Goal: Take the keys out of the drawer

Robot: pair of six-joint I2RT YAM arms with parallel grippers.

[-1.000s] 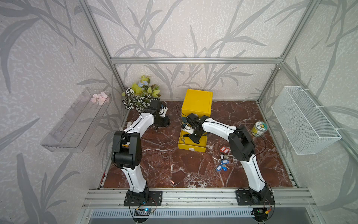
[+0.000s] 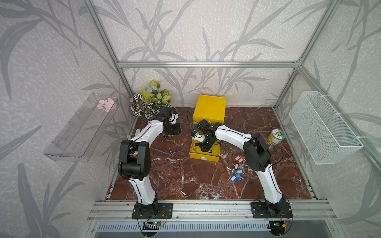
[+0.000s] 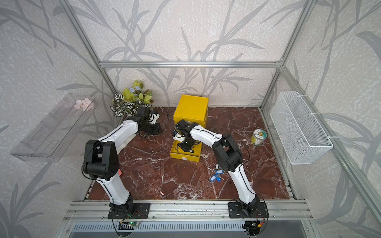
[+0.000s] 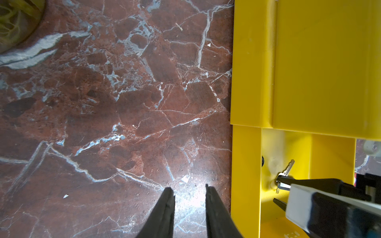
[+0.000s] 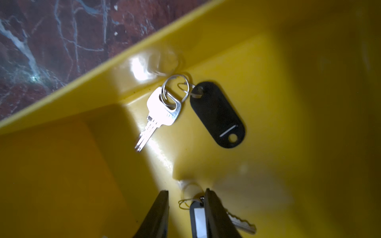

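The open yellow drawer (image 2: 204, 157) juts from the yellow box (image 2: 210, 107) at table centre. In the right wrist view, a silver key (image 5: 160, 109) on a ring with a black tag (image 5: 217, 115) lies near the drawer wall. A second key (image 5: 242, 224) with a black-and-white tag (image 5: 200, 220) lies beneath my right gripper, which hangs open inside the drawer, its tips near that tag's ring. My left gripper hovers over bare marble left of the box, fingers apart, nothing between them.
Blue and red key tags (image 2: 237, 176) lie right of the drawer. A tin (image 2: 277, 136) stands at right, leafy plants (image 2: 150, 99) at back left. A clear basket (image 2: 79, 127) and a white mesh basket (image 2: 325, 130) hang at the sides. The front centre is mostly clear.
My right gripper has shifted slightly within the drawer. The left arm looks unchanged.
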